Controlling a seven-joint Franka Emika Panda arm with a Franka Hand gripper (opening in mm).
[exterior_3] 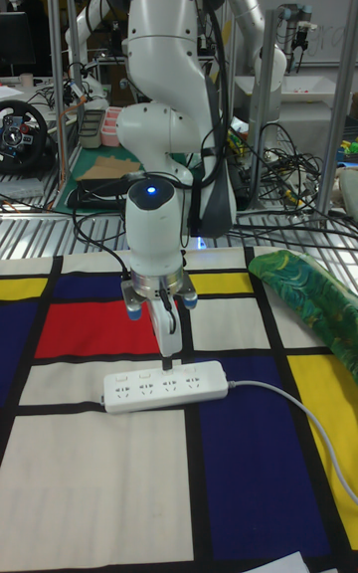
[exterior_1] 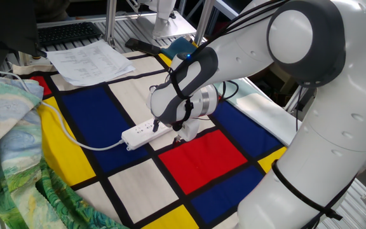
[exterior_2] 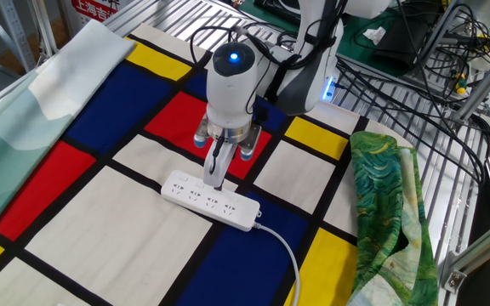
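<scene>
A white power strip (exterior_2: 210, 204) with several sockets lies on the colour-block cloth, its socket face up. Its white cord (exterior_2: 284, 242) leaves from one end. My gripper (exterior_2: 216, 186) points down at the strip's long edge nearest the robot base, its tip at or just above that edge. In exterior view 3 the gripper (exterior_3: 166, 366) stands over the strip (exterior_3: 166, 386) near its middle. The fingers line up one behind the other there, so the gap between them does not show. Exterior view 1 has the hand covering part of the strip (exterior_1: 143, 132).
A patterned green cloth (exterior_2: 387, 212) lies bunched at one side of the table. Paper sheets (exterior_1: 89, 62) and a black keyboard (exterior_1: 68, 33) sit toward the back in exterior view 1. The colour-block cloth (exterior_3: 100, 488) is bare in front of the strip.
</scene>
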